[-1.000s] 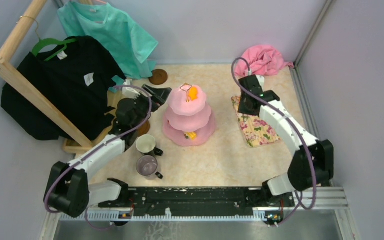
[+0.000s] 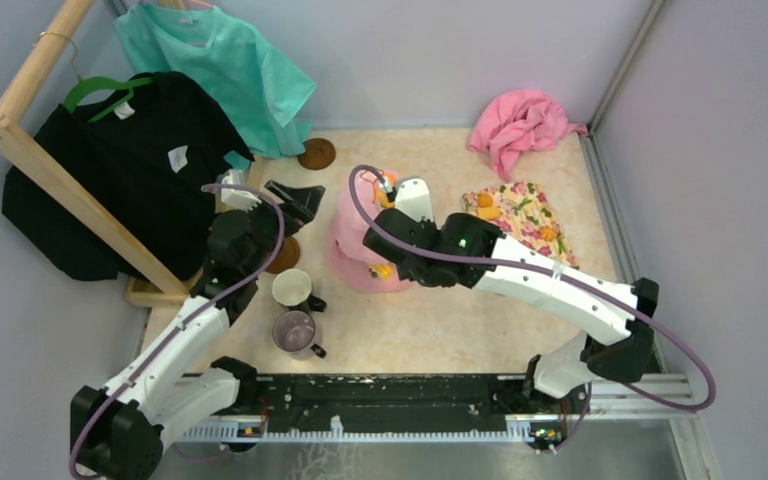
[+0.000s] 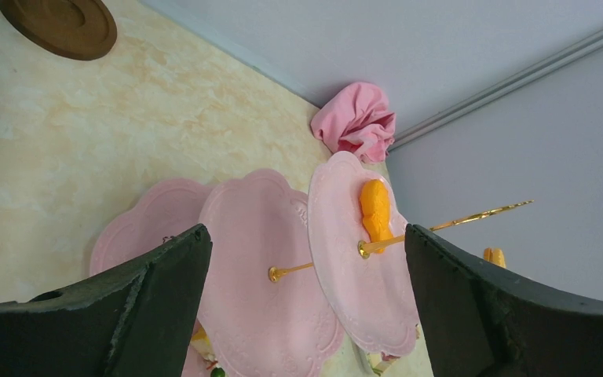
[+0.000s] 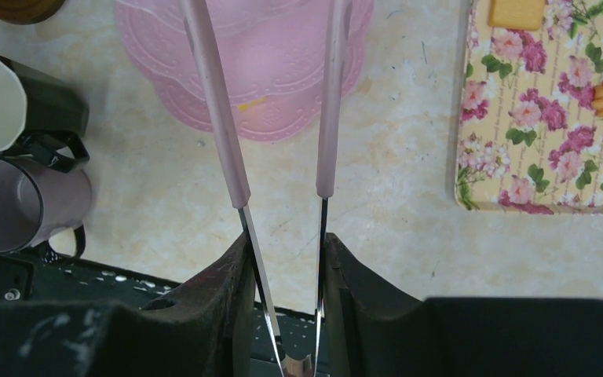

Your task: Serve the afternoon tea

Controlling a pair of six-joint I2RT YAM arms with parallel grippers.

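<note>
A three-tier pink cake stand (image 3: 259, 236) stands mid-table, with an orange piece (image 3: 374, 208) on its top tier; the top view has it mostly covered by my right arm. My left gripper is open at the stand's left, nothing between its fingers. My right gripper hangs over the stand, holding long lilac-tipped tongs part open. A floral tray (image 4: 550, 149) holding a few biscuits lies at the right. A dark green mug (image 2: 291, 288) and a lilac mug (image 2: 294, 333) stand at the front left.
Two brown coasters (image 2: 316, 154) lie at the left, one at the back. A clothes rack (image 2: 80, 195) with shirts fills the left side; a pink cloth (image 2: 525, 125) is at the back right. The front middle of the table is clear.
My right gripper has moved left from over the tray to over the cake stand. My left arm has drawn slightly left.
</note>
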